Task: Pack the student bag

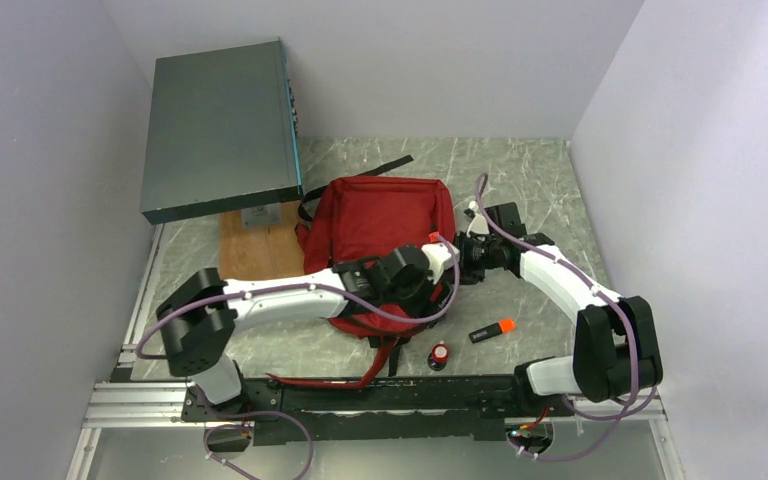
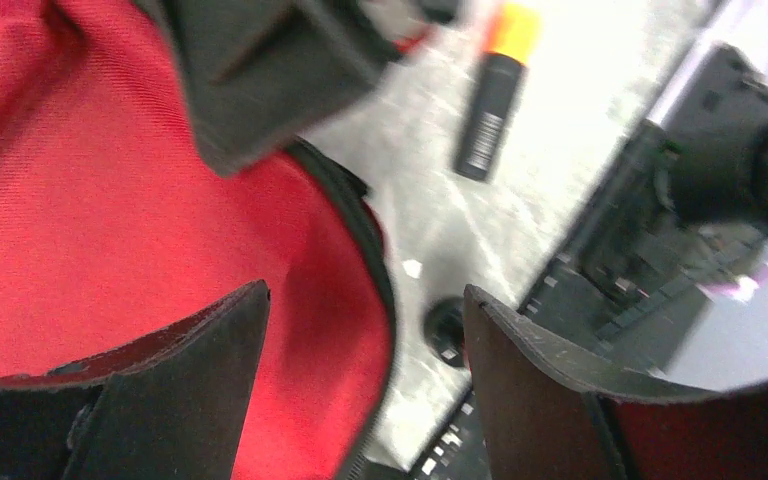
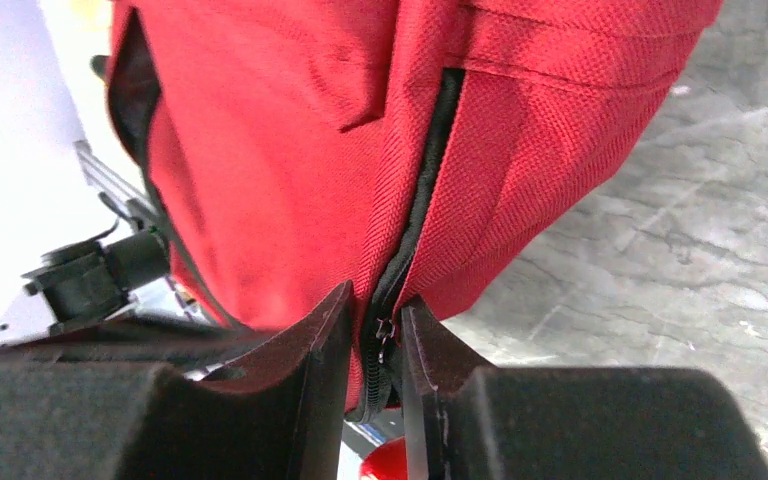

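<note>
A red bag [image 1: 380,215] lies open in the middle of the grey tabletop. My left gripper [image 1: 420,300] is over its lower right, open, with red fabric below its fingers [image 2: 179,400] in the left wrist view. My right gripper is at the bag's right edge, its fingertips either side of the black zipper strip and red fabric; whether it grips them is hard to tell. A black marker with orange cap [image 1: 491,330] lies right of the bag; a small red-topped bottle [image 1: 439,355] stands below it.
A large dark board [image 1: 218,130] overhangs a wooden block [image 1: 250,250] at the back left. Red and black straps hang toward the front edge. Grey walls close in the sides and back; the table's right back is clear.
</note>
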